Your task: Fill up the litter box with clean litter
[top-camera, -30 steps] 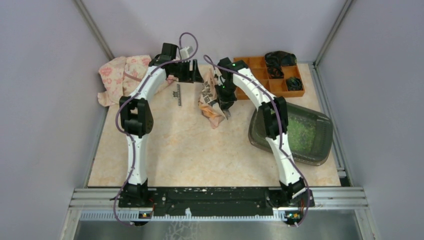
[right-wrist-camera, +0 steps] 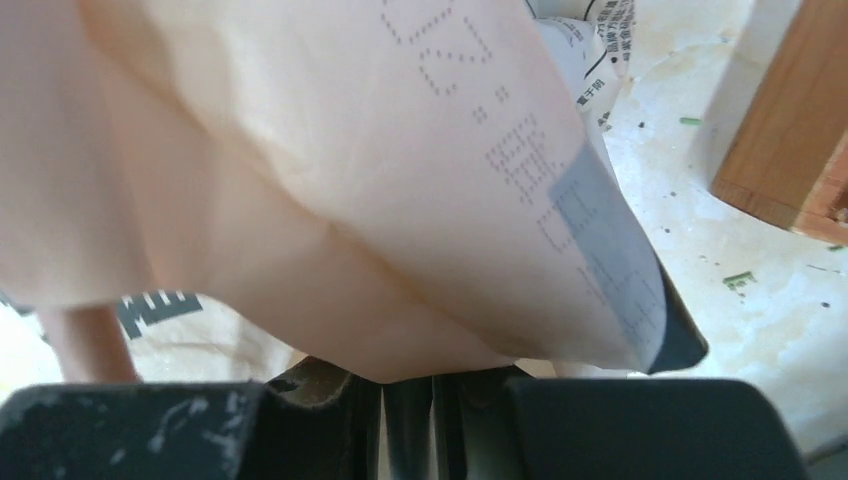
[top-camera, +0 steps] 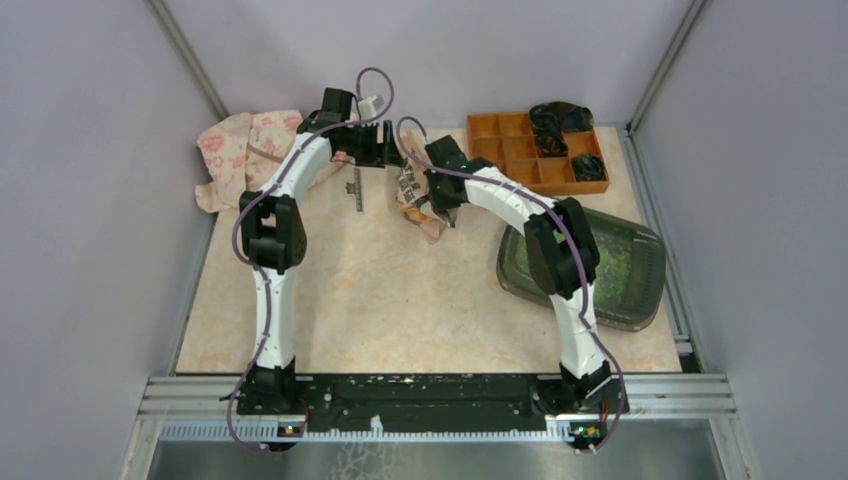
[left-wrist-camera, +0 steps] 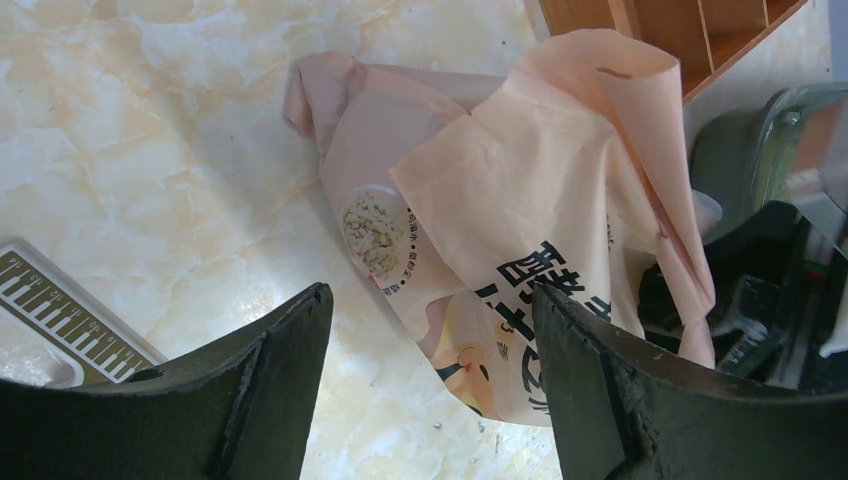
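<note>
A crumpled pink paper litter bag [top-camera: 412, 185] [left-wrist-camera: 520, 230] [right-wrist-camera: 330, 170] lies upper middle of the table, printed with dark lettering. My left gripper [top-camera: 388, 145] is part open above the bag's left side, fingers apart. My right gripper [top-camera: 440, 195] is at the bag's right side; in the right wrist view its fingers sit close together under a pink fold, and whether paper is between them cannot be told. The green litter box [top-camera: 630, 270] stands at the right, with green bits inside, partly under my right arm.
An orange wooden divider tray [top-camera: 515, 150] with black bags stands at the back right. Flowered cloths [top-camera: 230, 155] lie at back left. A ruler [top-camera: 358, 195] lies left of the bag. The front middle table is clear.
My right gripper and arm have shifted slightly left and toward the front, and the bag's lower end has drawn back a little. The left arm is nearly still.
</note>
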